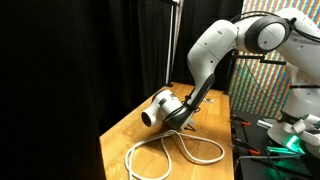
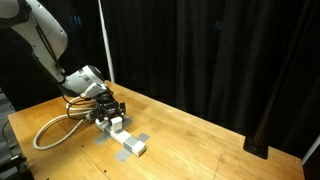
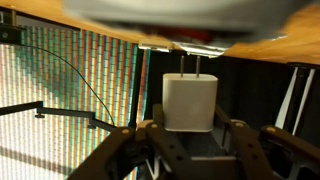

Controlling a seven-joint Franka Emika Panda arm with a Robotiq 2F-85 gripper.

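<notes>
A white plug (image 3: 189, 103) with two metal prongs sits between the fingers of my gripper, which is shut on it. In the wrist view the prongs point toward the top of the picture, with dark space around the plug. From the second exterior view, my gripper (image 2: 105, 112) is low over the table, beside a white power strip (image 2: 128, 143). A white block (image 2: 116, 124) shows at the near end of the gripper. Whether the prongs touch any socket cannot be told.
A pale cable (image 1: 131, 160) lies in loops on the wooden table (image 1: 118, 138) in front of the gripper. Grey patches mark the table around the strip. Its right side (image 2: 220, 155) is clear. Black curtains (image 2: 200, 60) hang behind.
</notes>
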